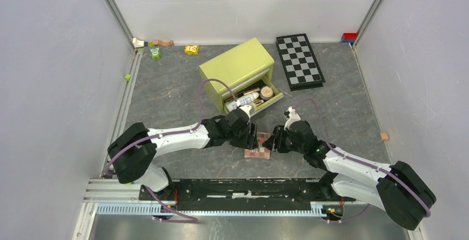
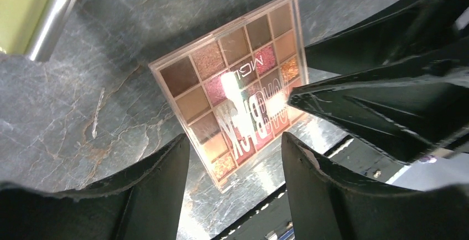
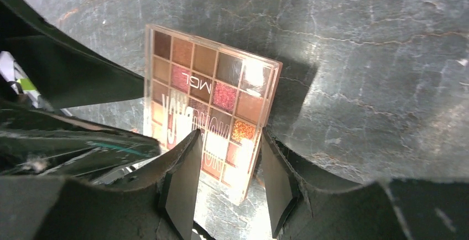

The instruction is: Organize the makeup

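Note:
An eyeshadow palette (image 1: pixel 257 154) with a clear lid (image 2: pixel 210 102) (image 3: pixel 204 102) is held between both grippers in front of the cabinet. My left gripper (image 1: pixel 250 140) is shut on its left edge, and my right gripper (image 1: pixel 274 143) is shut on its right edge. The yellow-green cabinet (image 1: pixel 235 63) has an open drawer (image 1: pixel 274 100) holding a tube, a round container and other cosmetics.
A checkerboard (image 1: pixel 300 62) lies at the back right. Small yellow (image 1: pixel 191 49) and green toys (image 1: pixel 155 53) sit at the back left. The table sides are mostly clear.

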